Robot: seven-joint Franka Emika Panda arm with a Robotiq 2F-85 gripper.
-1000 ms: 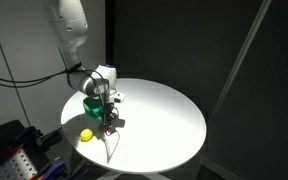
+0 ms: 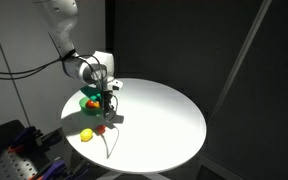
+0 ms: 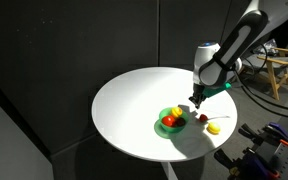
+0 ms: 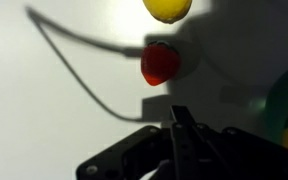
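Observation:
My gripper appears shut at the bottom of the wrist view, with nothing visible between its fingers. On the white table just beyond the fingertips lies a red strawberry (image 4: pixel 160 63), clear of them. Past it, at the top edge, is a yellow lemon (image 4: pixel 168 8). A green bowl (image 4: pixel 281 100) cuts into the right edge of that view. In exterior view 2 the bowl (image 3: pixel 162 129) holds red and yellow items, while the strawberry (image 3: pixel 203 118) and lemon (image 3: pixel 214 128) lie outside it. The gripper (image 3: pixel 196 104) hangs above the table there, its tips small and dark.
The oval white table (image 2: pixel 164 115) is bare over most of its far side. Dark equipment (image 2: pixel 29 150) stands off the table's near left edge in exterior view 1. A wooden chair (image 3: pixel 274 68) is in the background of exterior view 2.
The arm has risen and shifted slightly left in exterior view 1, away from the strawberry. The strawberry stays on the table, and the lemon and bowl have not moved.

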